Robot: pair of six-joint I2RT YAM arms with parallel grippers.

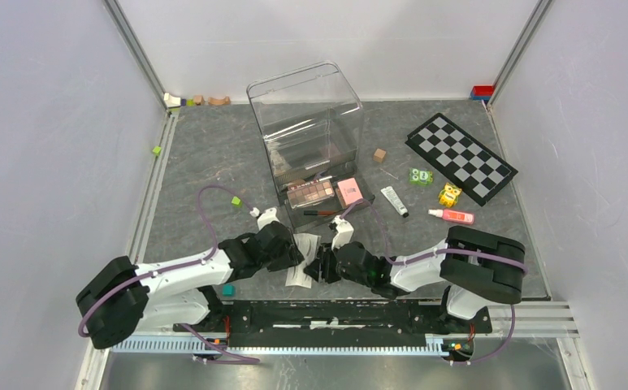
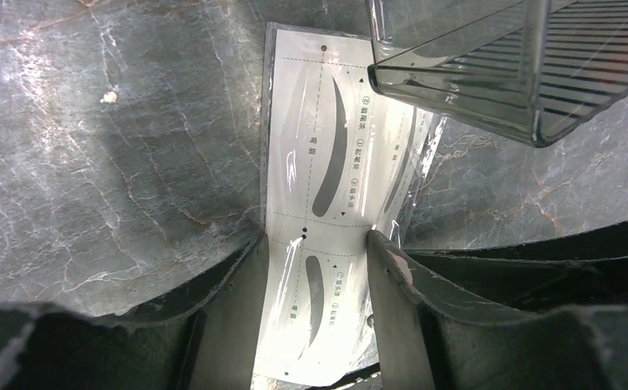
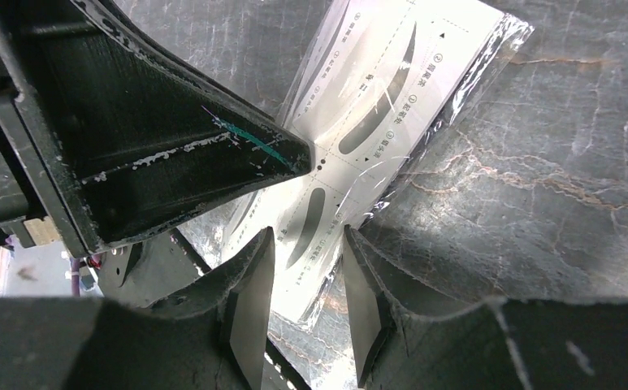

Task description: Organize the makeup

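A clear-wrapped sheet of white eyebrow stencils lies on the marble surface in front of the open clear organizer. Both grippers are low over it, close together. My left gripper has its fingertips apart on the sheet, its right fingertip near the sheet's right edge. My right gripper also has fingertips apart, over the sheet's lower part at its edge. The organizer holds an eyeshadow palette, a pink box and a dark pencil.
Right of the organizer lie a white tube, pink bottle, yellow toy, green toy, wooden block and checkered board. Open surface lies left of the organizer.
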